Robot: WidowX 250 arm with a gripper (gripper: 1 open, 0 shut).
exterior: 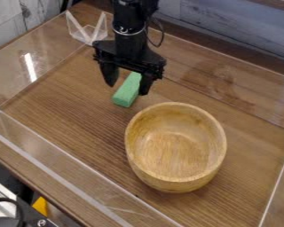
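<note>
My black gripper (128,69) hangs over the upper middle of the wooden tray, open, its two fingers spread wide to either side of a green block (127,90). The block lies tilted on the wood, just below the gripper, and part of its top end is behind the fingers or close to them. A large empty wooden bowl (174,151) stands in front of the block, to the lower right.
The tray's wooden floor (61,124) is bare to the left and at the right. Pale walls (216,27) border it at the back, with clear plastic pieces at the left edge.
</note>
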